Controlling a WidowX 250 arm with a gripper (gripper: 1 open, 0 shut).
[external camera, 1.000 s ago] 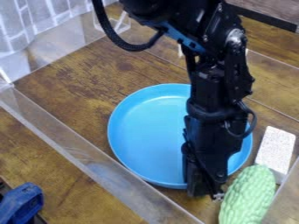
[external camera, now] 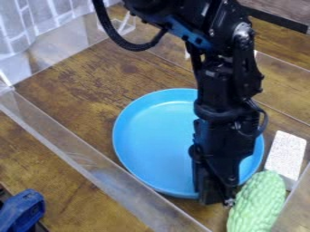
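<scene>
My black arm comes down from the top, and my gripper (external camera: 216, 186) is low over the right part of a blue round plate (external camera: 151, 136), near its front rim. The fingertips are dark and crowded against the rim, so whether they are apart or closed on something is unclear. To the right of the gripper lie a pale green leafy object (external camera: 256, 204) and a white block (external camera: 285, 154).
A blue object (external camera: 18, 213) sits at the lower left, outside a clear ledge or wall. Bare wooden surface (external camera: 72, 72) fills the left behind the plate. Transparent edges run along the front and right.
My gripper has shifted very slightly, with little other visible difference. The plate and the objects around it appear in the same places.
</scene>
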